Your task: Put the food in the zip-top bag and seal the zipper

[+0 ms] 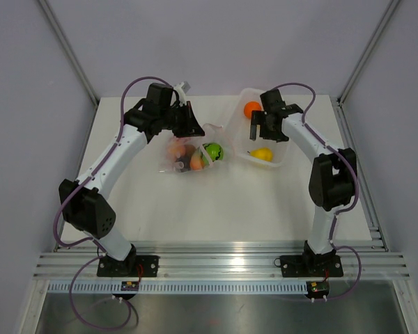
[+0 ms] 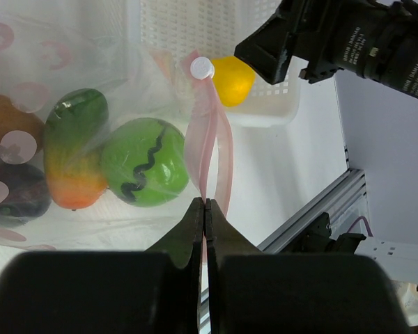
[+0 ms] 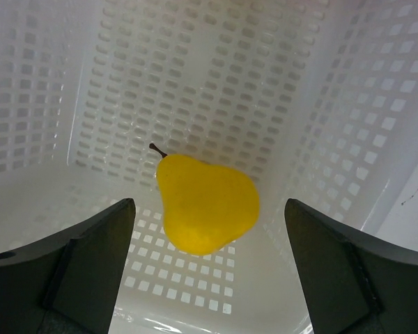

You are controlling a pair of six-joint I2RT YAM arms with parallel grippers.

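The clear zip top bag (image 1: 168,161) lies left of centre with several pieces of food inside, among them a mango (image 2: 75,149) and a green watermelon (image 2: 145,163). Its pink-edged mouth (image 2: 218,149) faces right. My left gripper is shut on that pink edge, which runs in between its fingertips. A yellow pear (image 3: 203,202) lies in the near corner of the white basket (image 1: 242,154). Above it, my right gripper is open, pointing down into the basket, one finger to each side of the pear in the right wrist view and nothing held.
An orange (image 1: 252,109) is at the basket's far end. Perforated basket walls (image 3: 376,125) rise close around the right gripper. The front part of the white table (image 1: 216,209) is clear.
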